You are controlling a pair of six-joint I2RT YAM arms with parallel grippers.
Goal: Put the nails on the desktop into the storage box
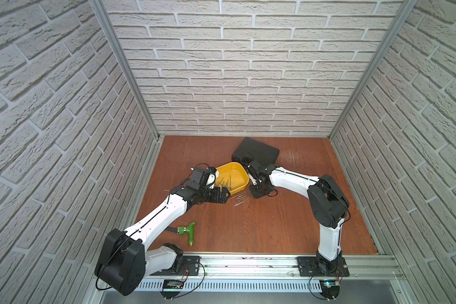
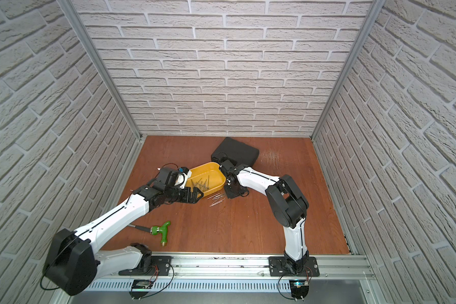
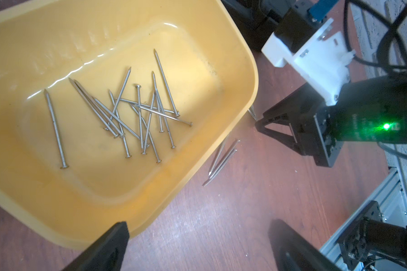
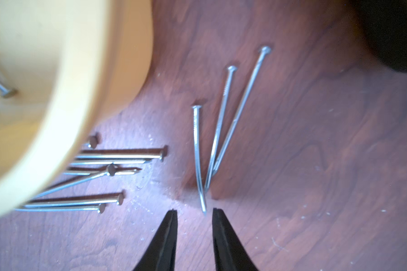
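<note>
The yellow storage box holds several loose silver nails in the left wrist view. My left gripper stands wide open over its near edge, nothing between the fingers. In the right wrist view, three nails lie fanned on the wooden desktop, their lower ends close together. My right gripper is open, its fingertips just below the lowest nail end; nothing shows between them. Another group of nails lies beside the box, partly hidden behind its rim.
A black case stands behind the box, close to the right arm. Thin pale scratches mark the desktop at the back right. A green tool with a black shaft rests front left. The front middle of the desktop is clear.
</note>
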